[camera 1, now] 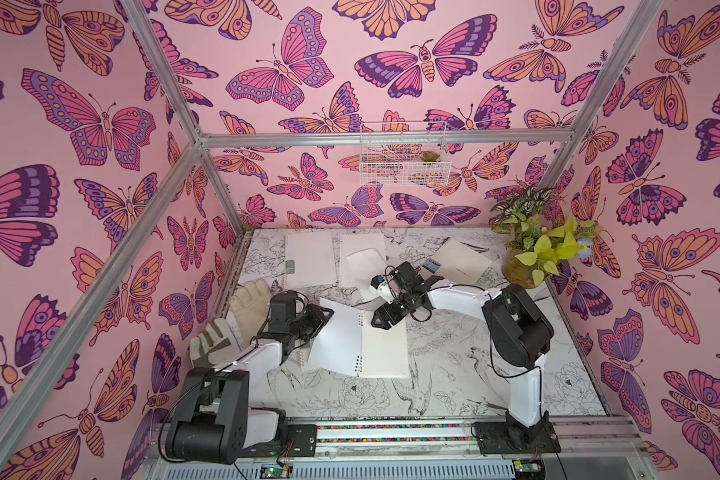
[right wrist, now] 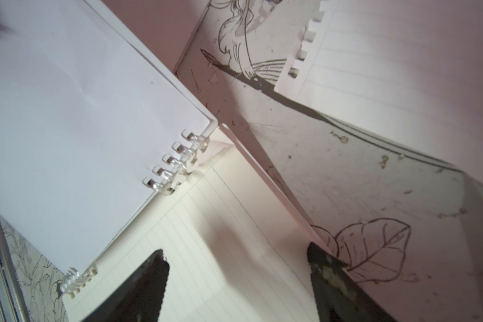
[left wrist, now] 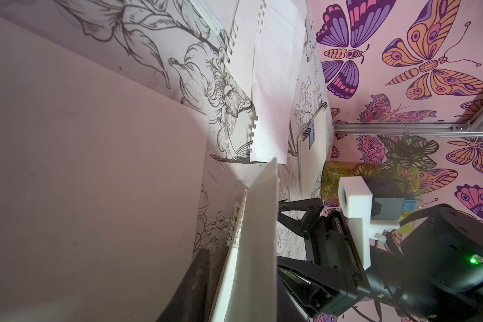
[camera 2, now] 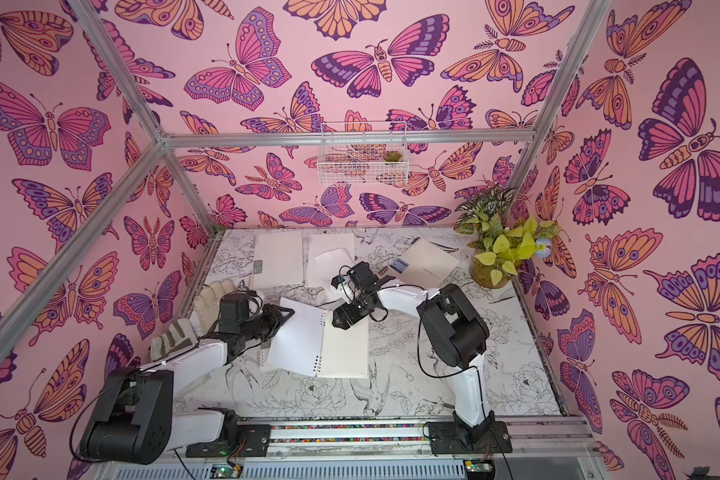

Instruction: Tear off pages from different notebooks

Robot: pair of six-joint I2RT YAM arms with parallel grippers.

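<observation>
An open spiral notebook (camera 1: pixel 384 352) lies at the front middle. My left gripper (camera 1: pixel 324 316) is shut on the lifted edge of its white left page (camera 2: pixel 296 344), seen edge-on in the left wrist view. My right gripper stands open over the lined right page (right wrist: pixel 209 214), nothing between its fingers, near the top of the wire binding (right wrist: pixel 174 166). A torn lined sheet (left wrist: pixel 273 80) with ragged holes lies behind the notebook.
More notebooks (camera 1: pixel 310 260) lie along the back, one tilted at the right (camera 1: pixel 464 264). Gloves (camera 1: pixel 248 304) lie at the left edge; a plant (camera 1: pixel 540 248) stands at the back right. The front strip of the table is otherwise clear.
</observation>
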